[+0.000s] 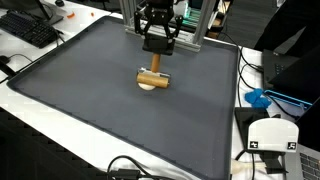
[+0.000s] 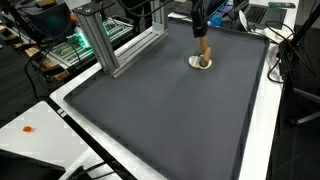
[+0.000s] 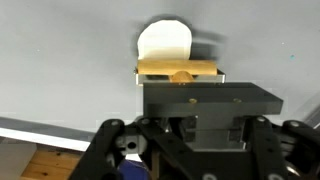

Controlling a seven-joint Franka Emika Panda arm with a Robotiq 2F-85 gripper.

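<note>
A T-shaped tool, with a short wooden roller at the bottom of an orange-brown stem, hangs upright below my gripper. At its top is a black block, and the gripper is shut on that end of the tool. The block hides the fingertips in the wrist view. Just beside and partly under the roller, a flat white disc lies on the grey table. The roller is at or very close to the table. Whether it touches the disc cannot be told.
The dark grey table is bare in its middle and front. A silver-grey metal frame stands along one side. A keyboard lies beyond the table's left edge in exterior view 1. A blue object and a white object sit off the right side.
</note>
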